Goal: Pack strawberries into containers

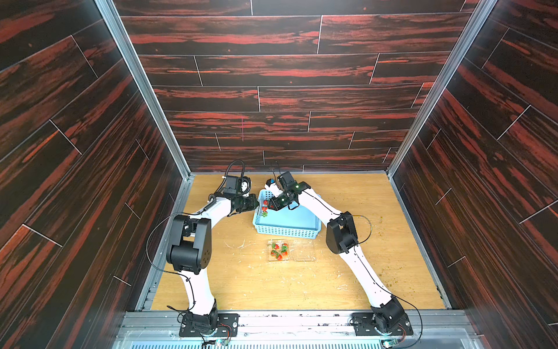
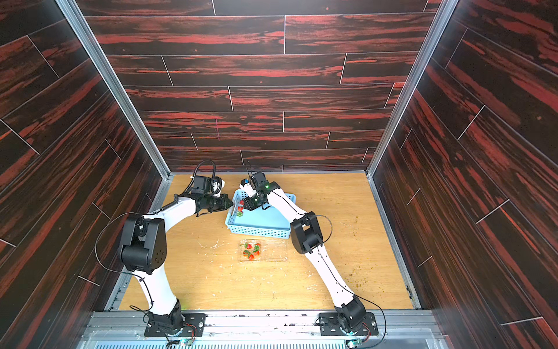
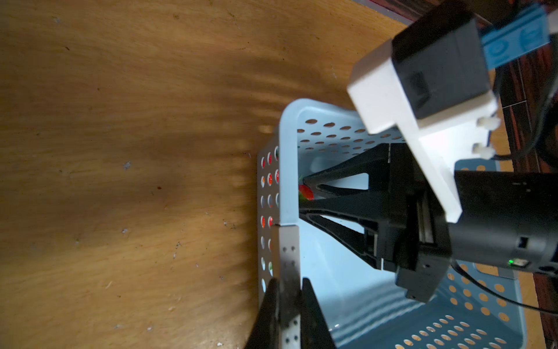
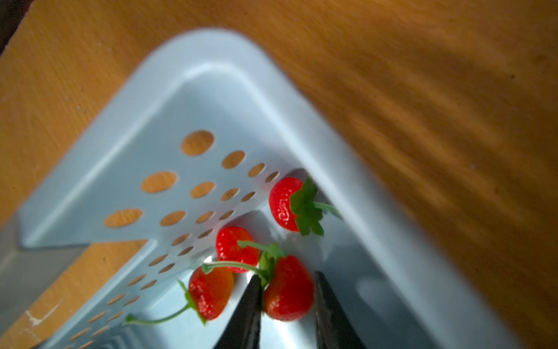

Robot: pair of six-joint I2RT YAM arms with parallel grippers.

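Observation:
My left gripper is shut on the grey handle of the light blue basket (image 1: 284, 232), at its left rim. Inside the basket, my right gripper reaches down near the left end with its fingers part open. A red strawberry (image 4: 289, 296) lies between those fingers, one at each side; whether they press on it cannot be seen. Close by are a second strawberry (image 4: 232, 247), a third strawberry (image 4: 211, 292) with a long stem, and a corner strawberry (image 4: 284, 202). In the top left view, a clear container (image 1: 302, 260) holds several strawberries (image 1: 279, 252) in its left half.
The basket's holed wall (image 4: 200, 189) and raised rim stand close around my right fingers. Most of the basket floor (image 1: 296, 218) is bare. Open wooden table (image 1: 372, 279) lies to the right and in front.

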